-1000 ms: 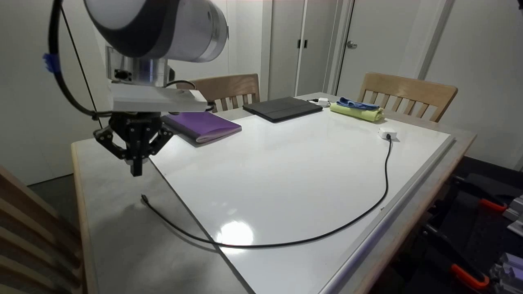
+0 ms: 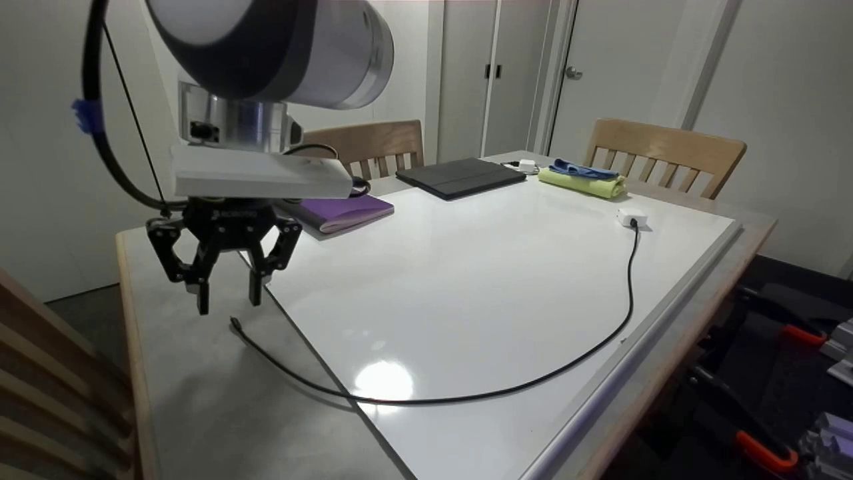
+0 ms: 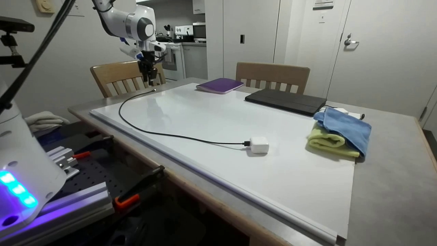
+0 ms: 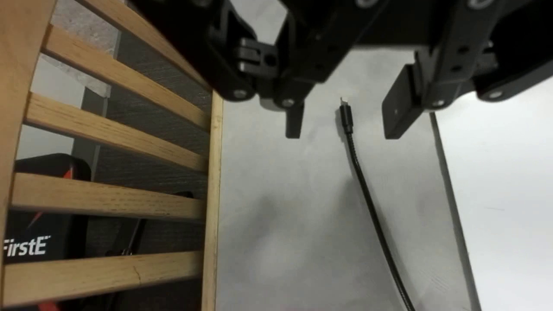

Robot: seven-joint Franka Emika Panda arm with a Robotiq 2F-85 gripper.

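Note:
Above the grey left end of the table hangs my gripper [image 2: 229, 303], its fingers apart and nothing between them. In the wrist view a finger pad [image 4: 402, 103] stands to the right of the cable's plug. The black cable [image 2: 472, 396] ends in a small plug [image 4: 347, 118] that lies on the bare tabletop, below the gap between the fingertips. From there the cable curves across the whiteboard [image 2: 480, 280] to a white charger block [image 3: 259, 145], where its other end is plugged in.
A purple notebook [image 3: 220, 85] and a black folder [image 3: 285, 100] lie along the far side. Folded blue and green cloths [image 2: 586, 179] rest at the far end. A wooden chair [image 4: 109, 194] stands close to the table edge. The middle of the whiteboard is mostly free.
The fingers were together one second ago and are now spread apart. My gripper has moved sideways, nearer the plug. The cable has not moved.

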